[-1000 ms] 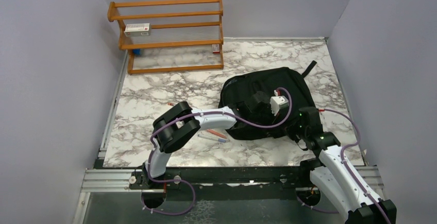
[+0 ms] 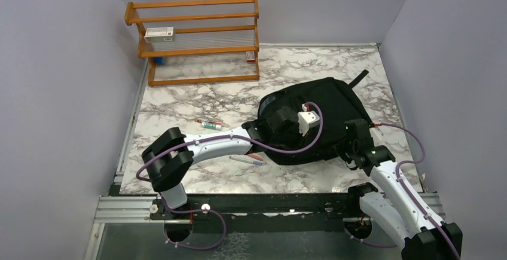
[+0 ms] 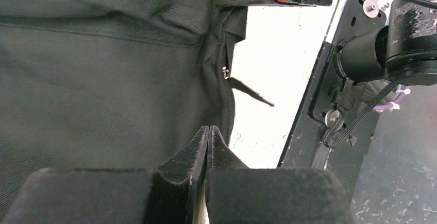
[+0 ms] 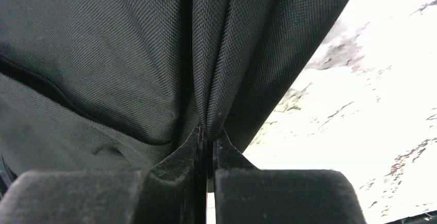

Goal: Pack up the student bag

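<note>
The black bag [image 2: 332, 101] lies on the right half of the marble table, one strap reaching toward the back right. My left gripper is shut above the bag's dark cloth, close to its zipped edge; no object shows between its fingers. A zipper pull [image 3: 225, 73] with a black tab sits on that edge, ahead of the fingertips. In the right wrist view, my right gripper is shut on a gathered fold of the bag's fabric [image 4: 216, 54]. An open zipper line [image 4: 46, 82] runs to the left of that fold.
Markers [image 2: 211, 126] and pens [image 2: 246, 160] lie left of the bag, either side of my left arm. A wooden shelf [image 2: 203, 51] at the back left holds a white box [image 2: 159, 34] and a small red-and-white box [image 2: 250, 57]. Bare table lies front left.
My left arm has swung leftward over the bag, uncovering more of its middle. The right gripper stays at the bag's front right corner, with only a slight shift.
</note>
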